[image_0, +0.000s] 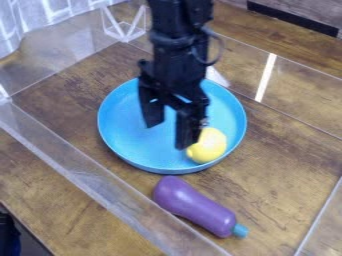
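A blue plate (127, 130) lies on the wooden table, holding a yellow round object (206, 147) on its right side. My black gripper (170, 123) hangs over the plate, blurred, fingers apart and open, left of the yellow object, with nothing visible between them. A purple toy eggplant (194, 205) with a teal end lies in front of the plate.
Clear plastic walls (54, 160) run along the left and back. Bare wooden table (281, 165) lies free to the right of the plate. A small white object behind the plate is partly hidden by the arm.
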